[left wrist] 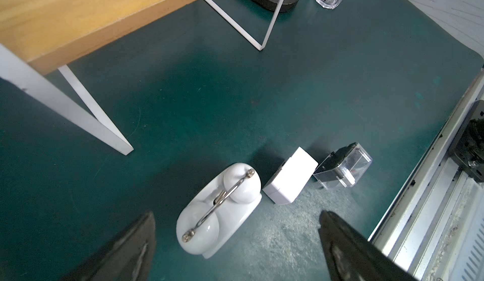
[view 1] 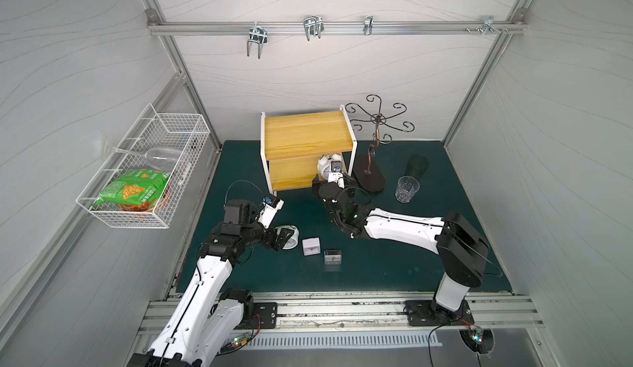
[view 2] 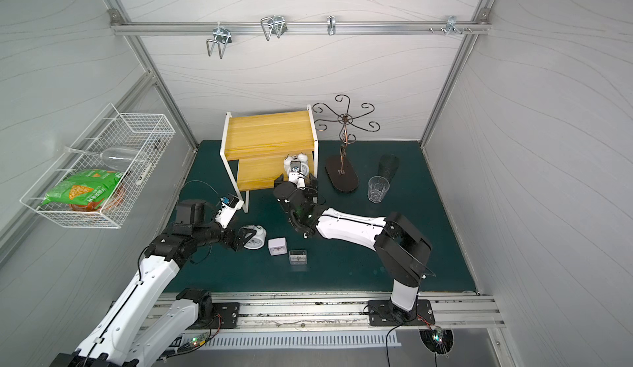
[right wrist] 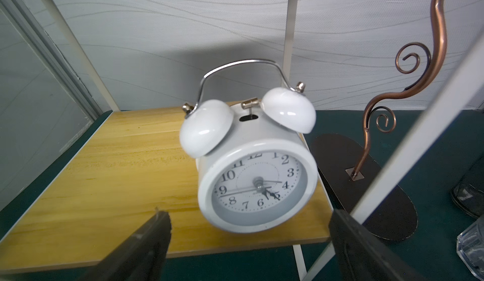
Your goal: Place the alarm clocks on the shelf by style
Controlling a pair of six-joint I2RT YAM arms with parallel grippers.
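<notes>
A white twin-bell alarm clock [right wrist: 257, 175] stands on the lower board of the wooden shelf [right wrist: 126, 165], near its right end, face toward me. In front of it my right gripper is open, its fingers apart on either side and clear of the clock. On the table, in the left wrist view, are another white twin-bell clock [left wrist: 219, 207], a small white box-shaped clock [left wrist: 291, 176] and a small clear-and-black clock [left wrist: 343, 165]. My left gripper is open close to the twin-bell clock, with fingers spread wide.
Right of the shelf stands a copper scroll stand on a dark base [view 1: 369, 172], with a clear glass [view 1: 406, 189] beyond it. A wire basket [view 1: 132, 218] hangs on the left wall. The right front of the table is clear.
</notes>
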